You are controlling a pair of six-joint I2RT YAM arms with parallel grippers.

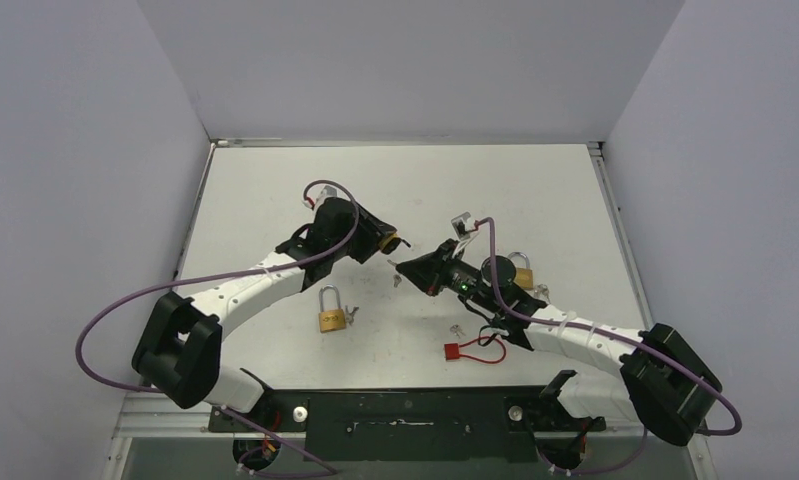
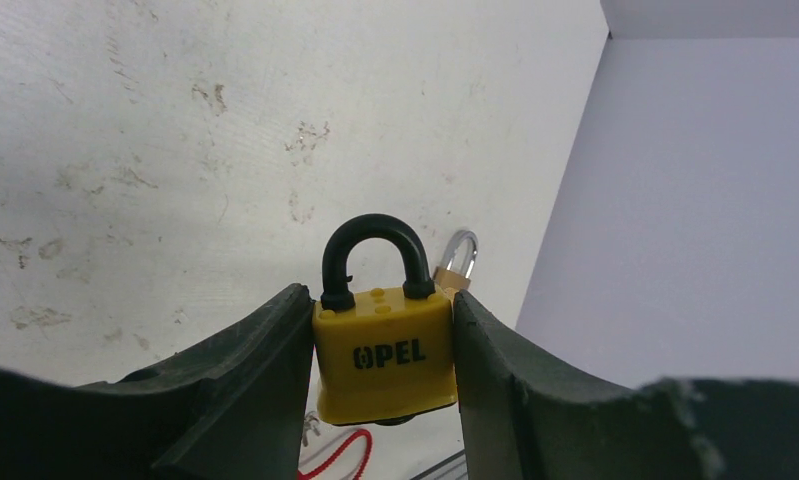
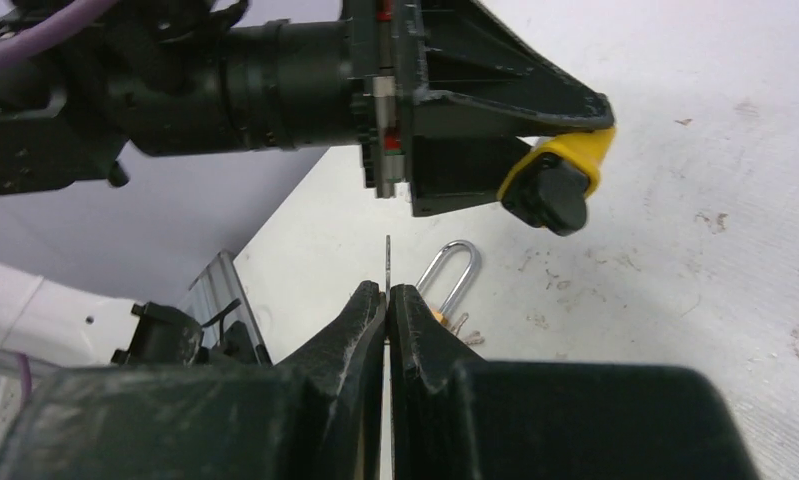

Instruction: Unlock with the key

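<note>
My left gripper is shut on a yellow padlock [image 2: 385, 355] with a black shackle and OPEL printed on its side. In the right wrist view the padlock [image 3: 580, 160] juts from the left fingers, its black underside toward the lower right. A thin key [image 3: 388, 262] stands up between the tips of my right gripper, which is shut on it. From above, the key [image 1: 393, 263] points toward the padlock [image 1: 388, 242] with a small gap between them. Small keys [image 1: 397, 281] hang below the right fingertips. The padlock's keyhole cannot be made out.
A brass padlock [image 1: 332, 319] with keys [image 1: 351, 314] lies at the front left. A red cable lock [image 1: 452, 351] with keys [image 1: 458, 331] lies at the front. Another brass padlock [image 1: 523, 278] sits partly behind the right arm. The back of the table [image 1: 405, 175] is clear.
</note>
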